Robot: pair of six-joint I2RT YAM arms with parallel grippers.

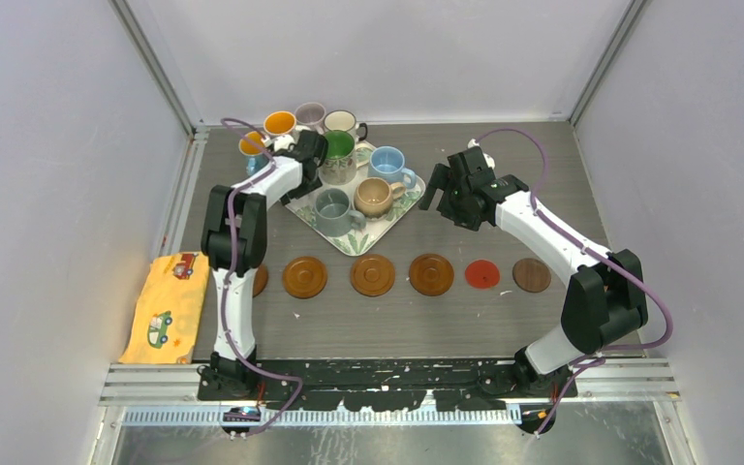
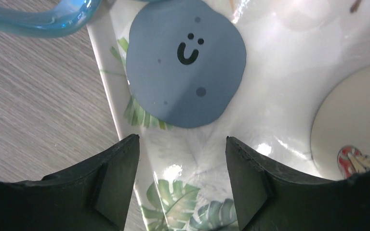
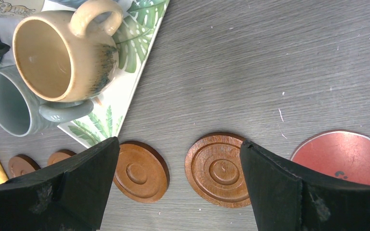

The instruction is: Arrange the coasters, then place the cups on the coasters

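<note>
My left gripper (image 1: 306,176) is low over the left part of the leaf-patterned tray (image 1: 356,242), fingers apart and empty. In the left wrist view, a blue-grey disc with a smiley face (image 2: 185,62) lies flat on the tray just beyond the fingertips; the arm hides it from above. Several cups crowd the tray, including a tan cup (image 1: 374,197), a grey-green cup (image 1: 332,215), a blue cup (image 1: 386,161) and a tall cup with a green inside (image 1: 337,170). Right of the tray, my right gripper (image 1: 436,192) stands open with nothing in it. Which cup is meant cannot be told.
Brown wooden coasters (image 1: 373,275) and a red round one (image 1: 481,274) form a row in front. More cups, such as an orange-lined one (image 1: 280,123), stand at the back. A yellow cloth (image 1: 163,310) lies front left. Table right of the tray is bare.
</note>
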